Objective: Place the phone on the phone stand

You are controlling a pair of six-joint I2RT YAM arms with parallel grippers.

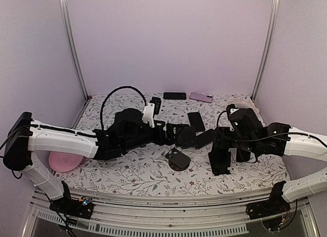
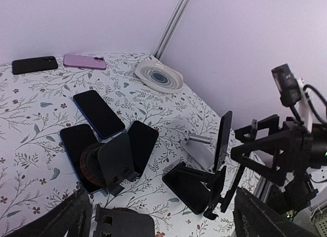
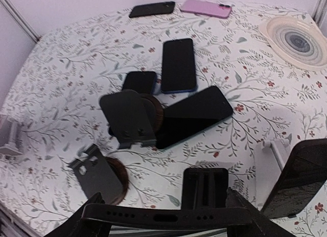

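My right gripper (image 1: 223,138) is shut on a dark phone (image 3: 163,215), seen edge-on across the bottom of the right wrist view and upright in the left wrist view. It is at a black stand (image 1: 220,163) (image 2: 186,188) near the front right; whether the phone rests on it I cannot tell. My left gripper (image 1: 171,135) stands open above the middle, its fingers at the bottom corners of the left wrist view. Two other dark stands with round bases, one upper (image 3: 127,117) and one lower (image 3: 97,175), stand in the middle.
Several loose phones (image 3: 179,66) lie behind the stands, with a pink one (image 1: 201,97) at the back. A light stand (image 3: 268,160) is at the right, a round pale mat (image 3: 294,40) behind it, a pink plate (image 1: 65,161) at far left.
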